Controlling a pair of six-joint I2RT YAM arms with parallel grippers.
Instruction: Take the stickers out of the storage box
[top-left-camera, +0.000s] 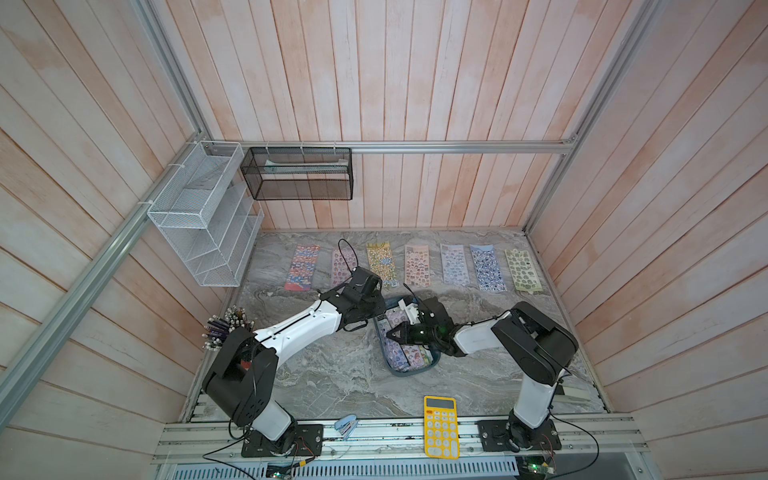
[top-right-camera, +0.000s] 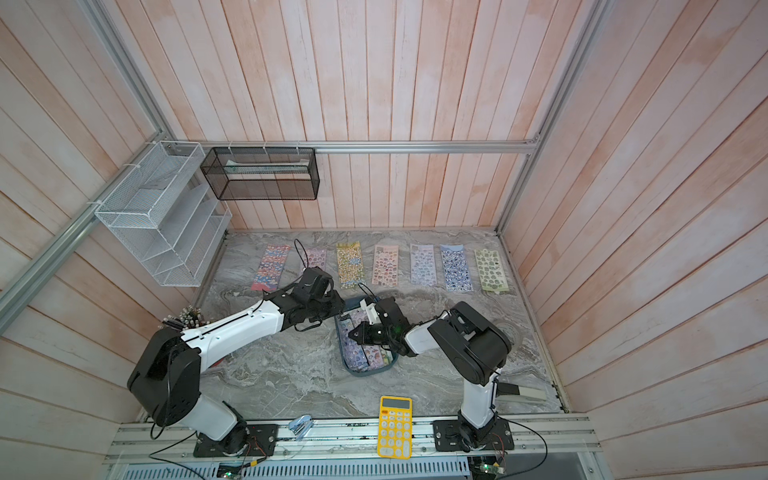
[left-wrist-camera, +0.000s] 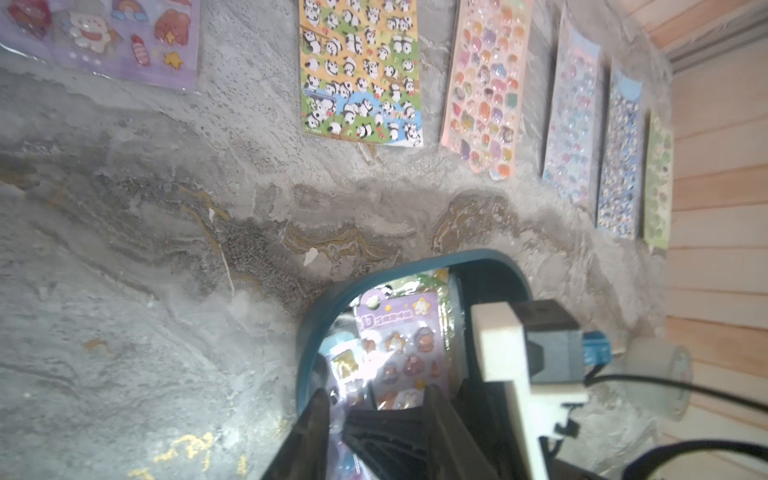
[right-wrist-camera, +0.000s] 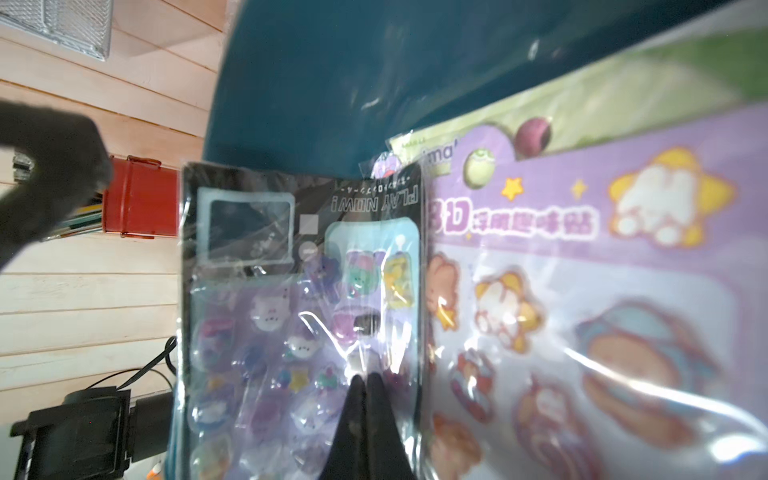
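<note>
The teal storage box (left-wrist-camera: 492, 272) holds packaged sticker sheets, among them a purple 3D sheet (right-wrist-camera: 512, 216) and a black-topped "PLAY NOW" sheet (right-wrist-camera: 264, 320). My right gripper is shut, low inside the box over the black-topped sheet; whether anything thin is pinched between its fingertips is hidden. My left gripper hangs just above and left of the box in the top views, its fingers apart with nothing seen held; in the left wrist view the right gripper shows below it.
Several sticker sheets (top-left-camera: 488, 268) lie in a row along the back of the marble counter. Wire racks (top-left-camera: 196, 212) and a mesh basket (top-left-camera: 296, 184) hang behind. A yellow calculator (top-left-camera: 440, 436) and a stapler (top-left-camera: 345, 424) are at the front edge. The counter left of the box has a red holder full of pens at its far left.
</note>
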